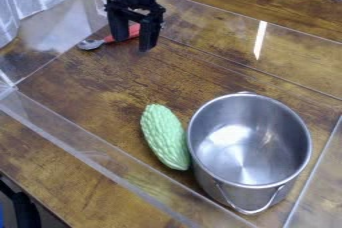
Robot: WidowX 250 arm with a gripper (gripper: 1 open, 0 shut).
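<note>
My black gripper point(134, 27) is at the upper left, its two fingers apart, over a red-handled tool point(123, 32) with a silver head that lies on the wooden floor of the enclosure. The gripper partly hides the tool; whether anything touches it I cannot tell. A pale green bitter melon point(166, 137) lies in the lower middle, beside a large steel pot point(249, 147) at the lower right.
Clear plastic walls point(67, 142) edge the wooden work area point(94, 87). The middle and right rear of the floor are open.
</note>
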